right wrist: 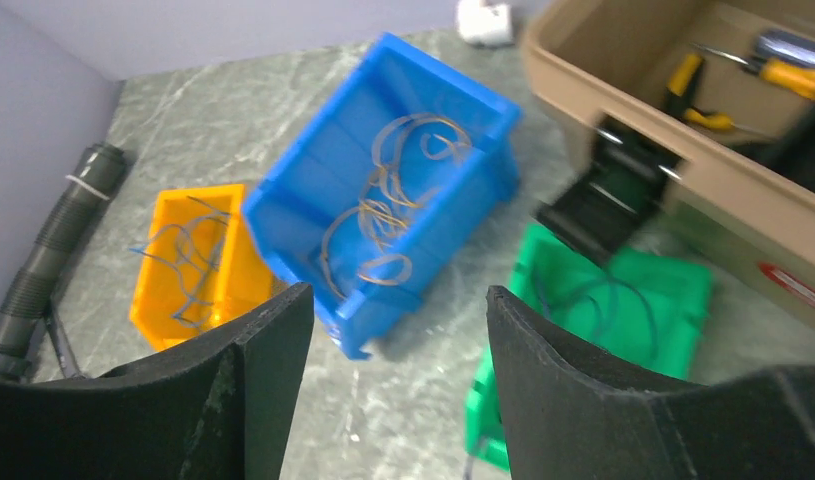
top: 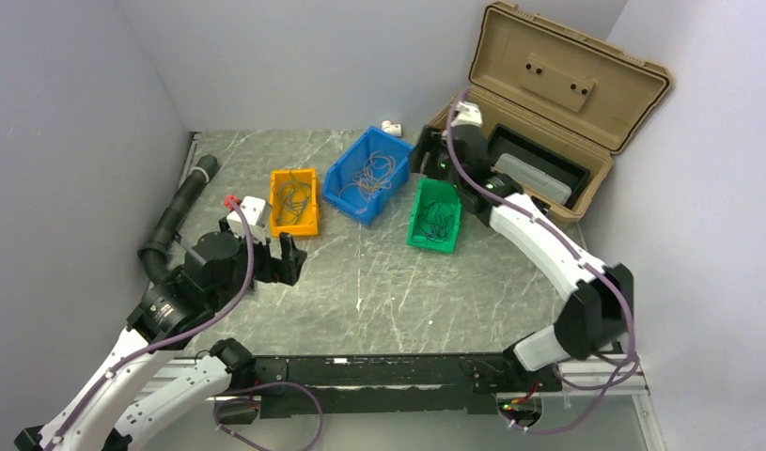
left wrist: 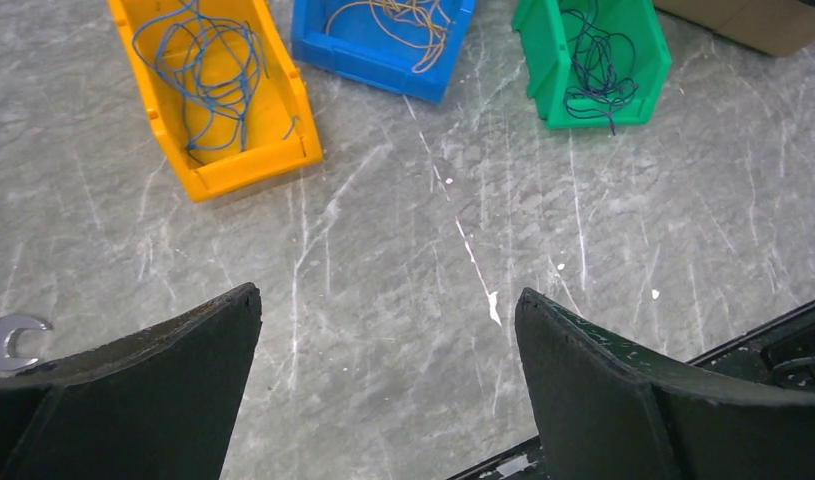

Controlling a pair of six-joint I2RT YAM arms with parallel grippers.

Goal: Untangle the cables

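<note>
Blue cable (left wrist: 215, 75) lies coiled in the yellow bin (left wrist: 238, 180), one end over its side. Orange cable (right wrist: 391, 200) rests loosely inside the blue bin (right wrist: 443, 240). In the green bin (left wrist: 553, 75) is a dark cable (left wrist: 598, 80). My left gripper stands open above bare table, in front of the bins, nothing between its fingers. My right gripper is open and empty too, raised near the blue and green bins. In the top view its arm hides part of the table by the case.
An open tan case (top: 595, 178) holding tools stands at the back right, its latch (right wrist: 623, 180) beside the green bin. A black tube (top: 177, 216) lies along the left edge. A wrench (left wrist: 11, 340) is near the left gripper. The table's middle front is clear.
</note>
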